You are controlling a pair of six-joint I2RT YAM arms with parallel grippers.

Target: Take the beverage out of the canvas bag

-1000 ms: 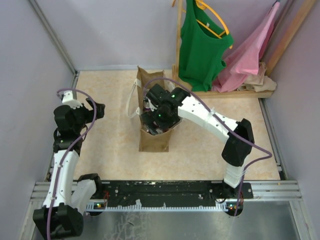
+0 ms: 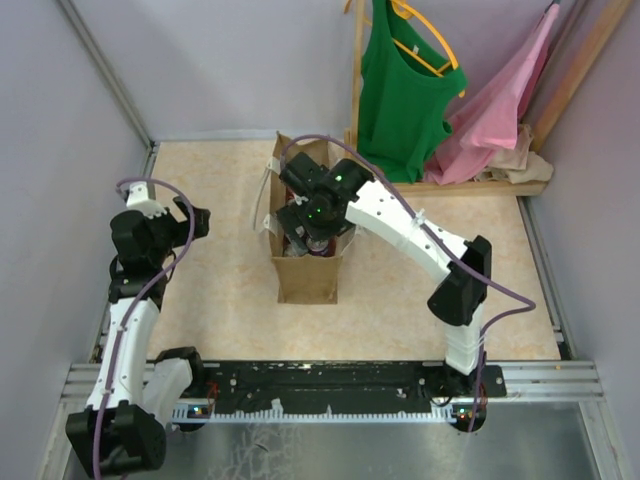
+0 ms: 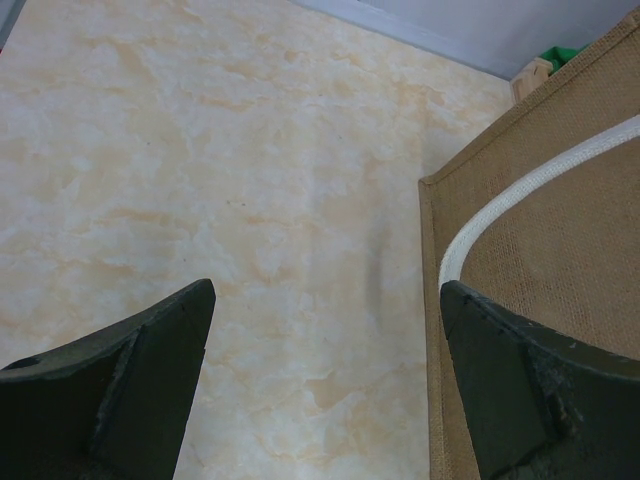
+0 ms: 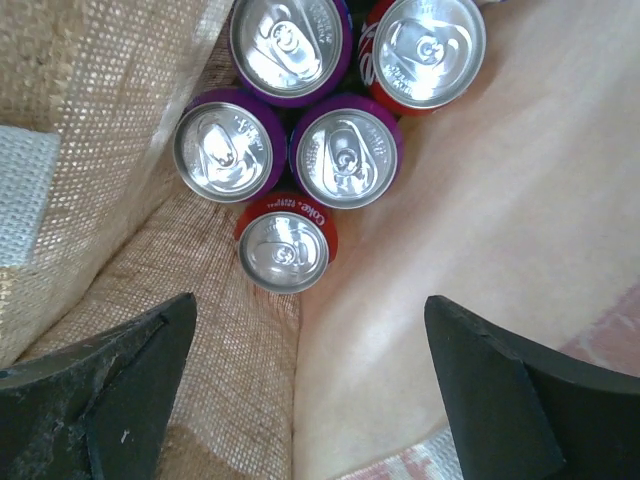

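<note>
The tan canvas bag (image 2: 308, 285) stands upright and open-topped near the table's middle. Down inside it, in the right wrist view, several cans stand tops up: a red Coca-Cola can (image 4: 284, 250) nearest, purple-sided cans (image 4: 346, 152) behind it, and another red can (image 4: 428, 55) farther back. Over the bag's mouth, my right gripper points down with its fingers spread; the nearest red can lies beyond the gap, and nothing is between the fingers. My left gripper (image 2: 193, 210) is open and empty, over the table to the bag's left.
A white strap (image 3: 515, 190) hangs on the bag's left side. Behind on the right, a green top (image 2: 410, 100) and pink garment (image 2: 485, 110) hang on a wooden rack. Bare table (image 2: 215, 280) lies left and right of the bag.
My right arm has shifted slightly left over the bag, and the bag's front rim looks straighter. The bag's left strap has swung in closer. The left arm is still.
</note>
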